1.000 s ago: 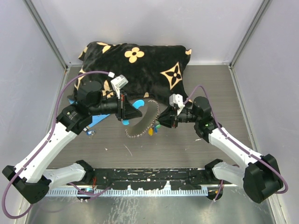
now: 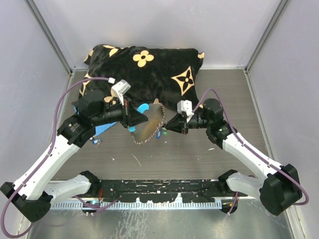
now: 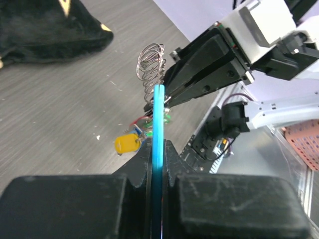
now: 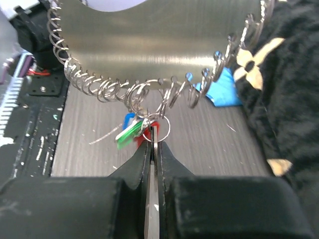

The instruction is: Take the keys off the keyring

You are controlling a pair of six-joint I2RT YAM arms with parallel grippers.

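Observation:
A curved metal plate (image 4: 154, 40) edged with a coiled wire hangs between the arms. My left gripper is shut on its cyan handle (image 2: 143, 108). My right gripper is shut on a ring at the coil's lower side, seen in the right wrist view. Keys with coloured heads dangle there: a green key, red and blue ones, and a yellow key (image 3: 127, 143) in the left wrist view.
A black patterned cushion (image 2: 114, 64) fills the back of the workspace. Blue items (image 4: 224, 92) lie on the grey floor, which is mostly clear in front.
Both grippers and the held plate have shifted a little to the left in the top view since about a second ago.

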